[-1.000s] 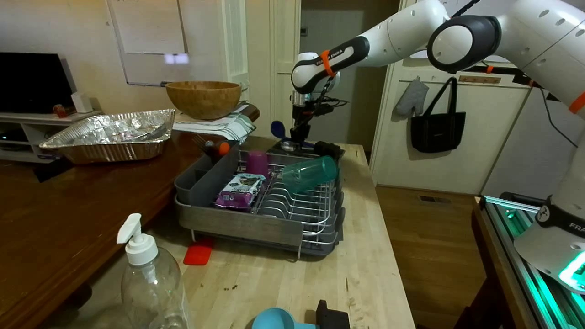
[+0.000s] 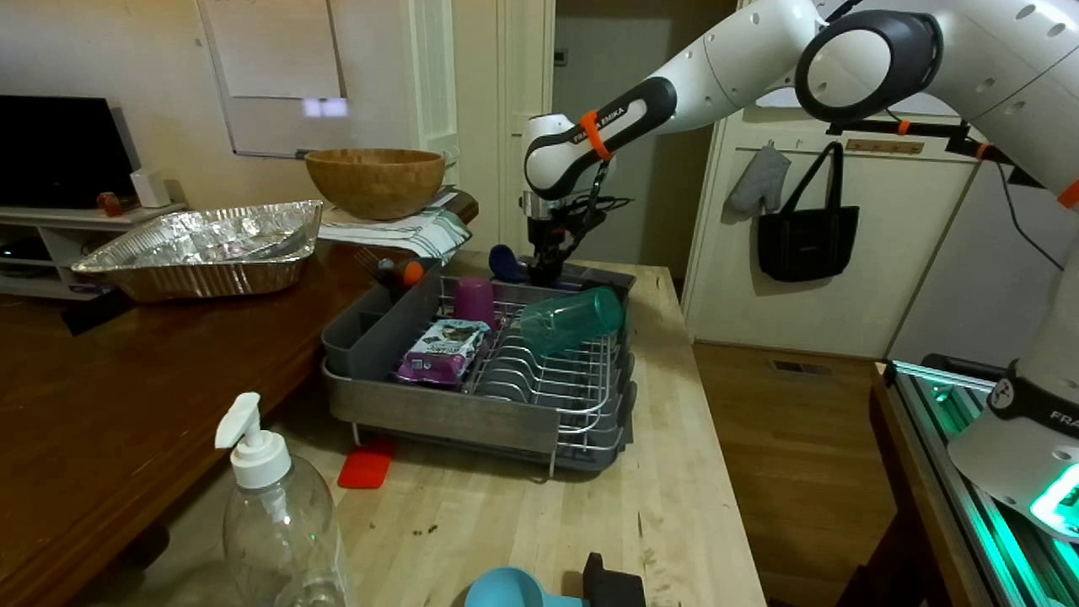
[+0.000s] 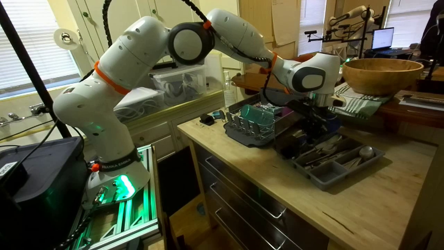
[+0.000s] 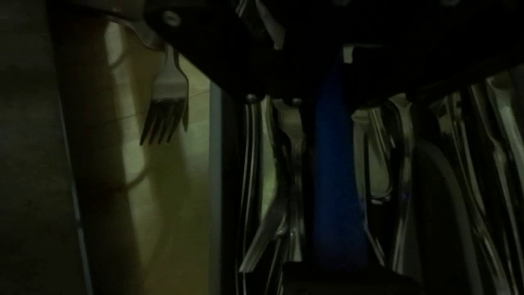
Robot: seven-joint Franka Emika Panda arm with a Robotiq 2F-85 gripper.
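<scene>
A blue utensil with a rounded head (image 2: 507, 264) is held in my gripper (image 2: 545, 271), which is shut on it behind the dish rack. Its blue body (image 4: 339, 187) runs down the middle of the dark wrist view, above a lot of cutlery. The other side view shows the blue head (image 3: 332, 125) beside the dark gripper (image 3: 312, 132), low over the grey cutlery tray (image 3: 325, 184). Shadow hides the fingertips and exactly where they meet the utensil.
Next to the tray stands the dish rack (image 2: 445, 405), with a green cup (image 2: 572, 322), a purple cup (image 2: 473, 300) and a purple packet (image 2: 442, 351). A wooden bowl (image 3: 382, 75) sits beyond. Bare counter (image 3: 399, 166) lies right of the tray.
In exterior view 1, my gripper and the blue utensil have moved slightly left and lower, behind the rack. The objects in the rack have not moved.
</scene>
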